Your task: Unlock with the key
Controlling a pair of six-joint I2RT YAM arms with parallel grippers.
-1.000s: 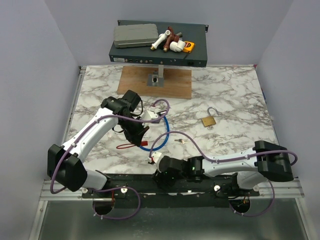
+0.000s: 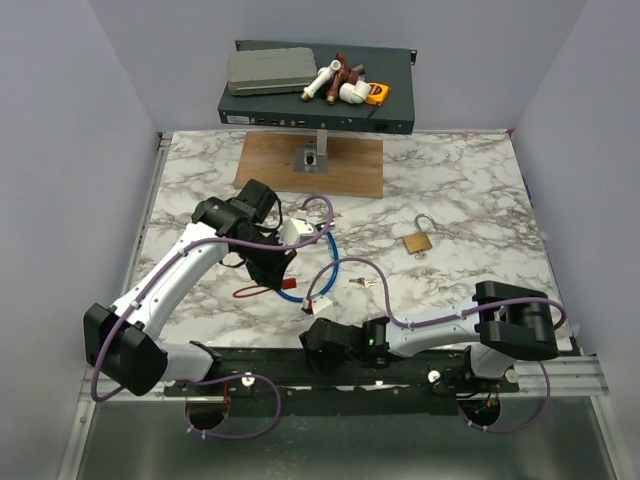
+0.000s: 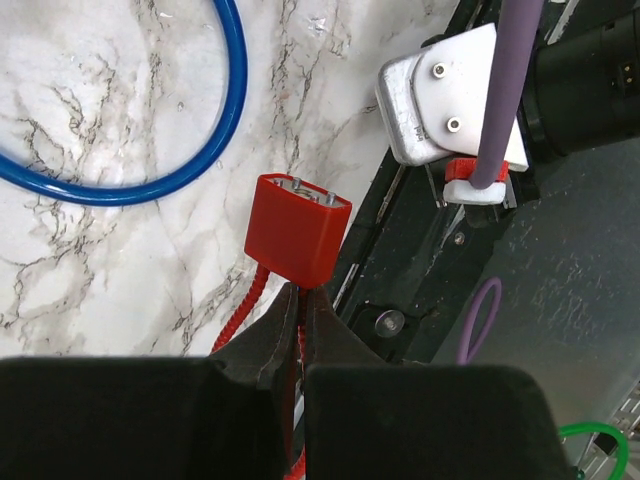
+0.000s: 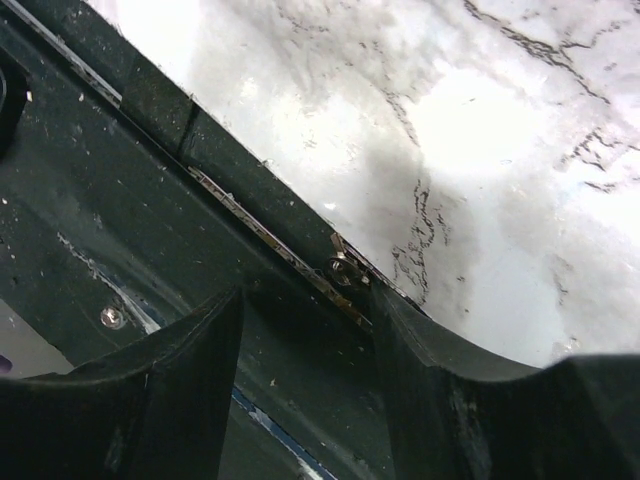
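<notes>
A brass padlock (image 2: 417, 242) with a raised shackle lies on the right of the marble top, and keys (image 2: 362, 282) lie near the middle. My left gripper is shut, its tips at a red connector block (image 3: 295, 230) with a red coiled cord; I cannot tell if they touch it. My right gripper is part open at the front edge, fingertips either side of a dark channel, where a small metal piece (image 4: 348, 268), perhaps a key, sits against the marble's edge.
A blue hose (image 3: 120, 192) loops near the middle. A wooden board (image 2: 260, 160) with a metal fixture stands at the back, below a dark shelf (image 2: 240, 105) holding a case and pipe fittings. The back right of the marble is clear.
In the top view the right arm has shifted left along the front edge. The left arm has moved slightly left and down in the picture.
</notes>
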